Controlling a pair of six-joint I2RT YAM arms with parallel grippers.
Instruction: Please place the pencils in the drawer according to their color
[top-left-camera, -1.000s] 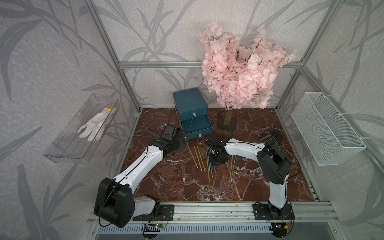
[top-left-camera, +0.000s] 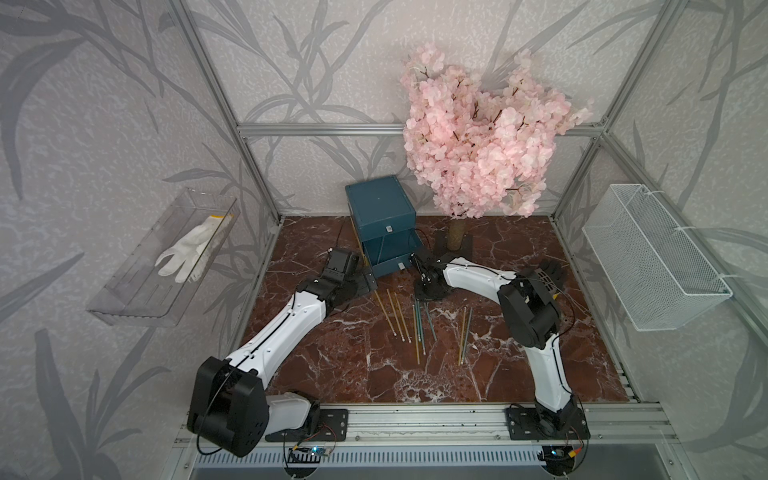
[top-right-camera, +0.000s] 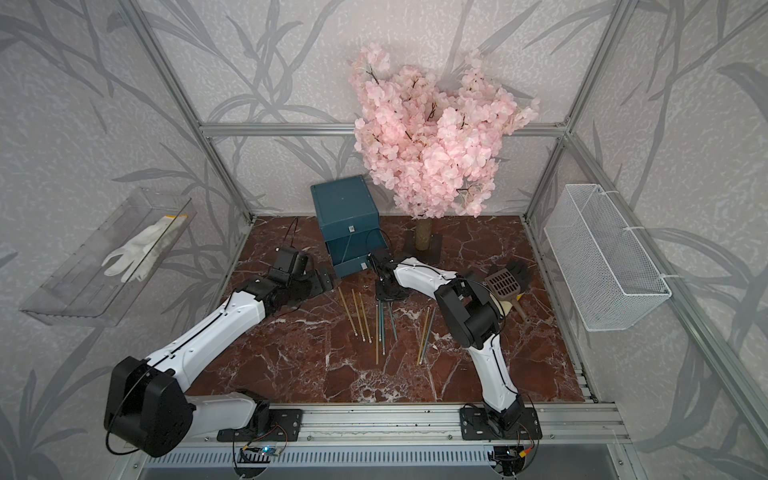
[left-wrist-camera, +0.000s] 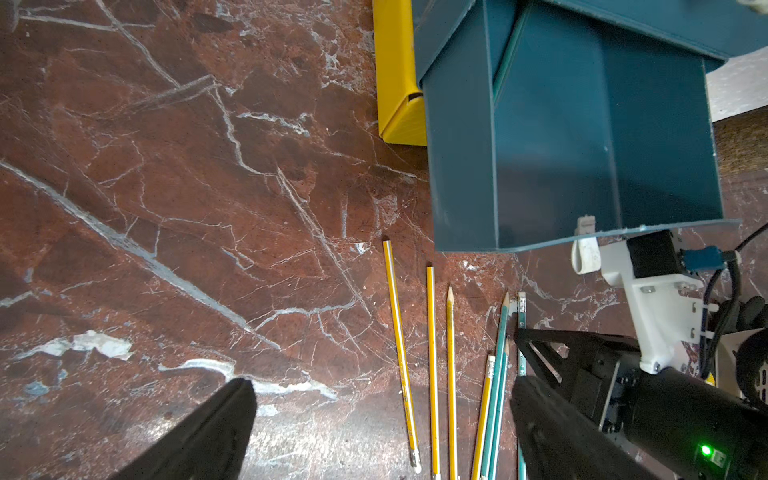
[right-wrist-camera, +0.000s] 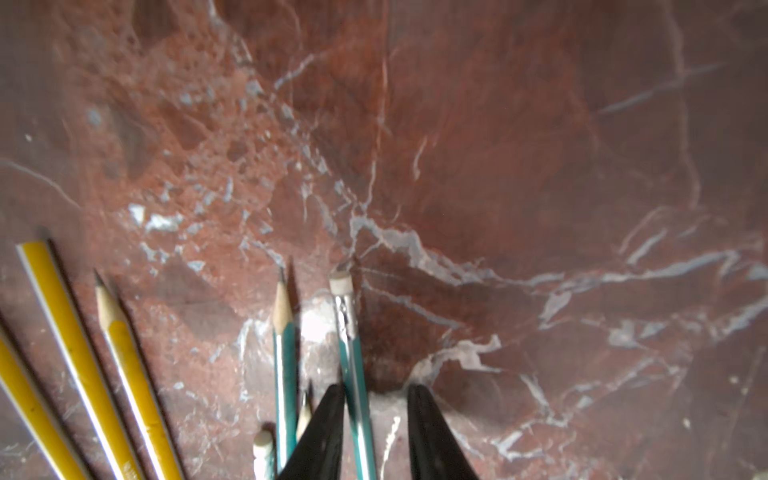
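The blue-green drawer box stands at the back with its blue drawer pulled out. A green pencil leans inside that drawer. On the marble table lie yellow pencils and green pencils, several in all, roughly side by side. My right gripper is above the green pencil with a white eraser; its fingers are apart, the pencil running close along the left one. I cannot tell whether they touch. My left gripper is open and empty, left of the drawer front.
A yellow box sits against the drawer box's left side. The pink flower vase stands right of it. A slotted dark object lies behind the right arm. Bare table stretches across the left front.
My right arm has swung back and left, bringing its gripper from over the pencils' middle toward their far ends near the drawer. The left arm looks unmoved, but the drawer has slid in a little.
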